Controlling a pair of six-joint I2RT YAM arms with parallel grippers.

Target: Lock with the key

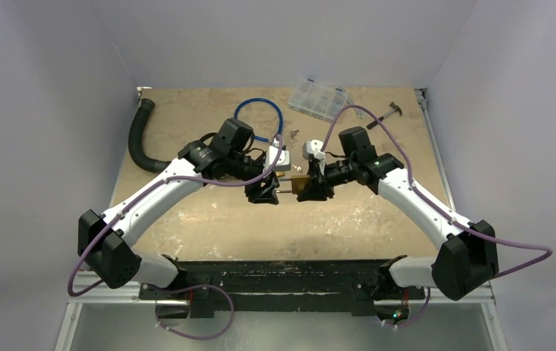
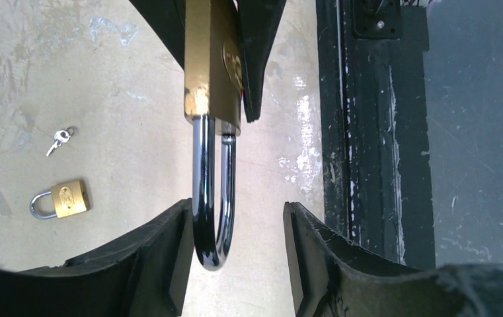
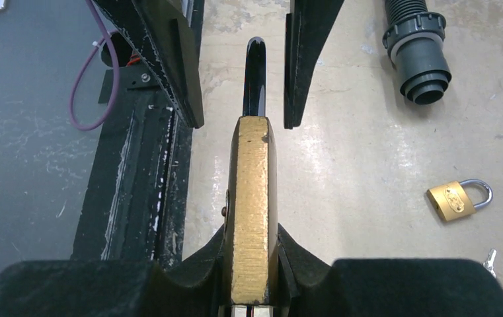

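Note:
A large brass padlock [image 2: 197, 72] hangs above the table, held in the air by my right gripper [image 1: 317, 187], which is shut on its body. Its long steel shackle [image 2: 203, 181] points toward my left gripper. That one stands open, gripping nothing; the shackle's curved end appears near its left finger. From the right wrist, the padlock's narrow side [image 3: 252, 211] faces the camera, with the shackle [image 3: 255, 76] beyond. Whether the shackle is fully seated I cannot tell. Small keys on a ring [image 2: 61, 137] lie on the table; no key shows in the large padlock.
A smaller brass padlock [image 3: 452, 201] lies on the table near the keys. At the back are a blue hose [image 1: 259, 100], a clear organizer box [image 1: 318, 99] and a hammer [image 1: 386, 115]. A dark pipe [image 1: 140, 135] lies left. The front tabletop is clear.

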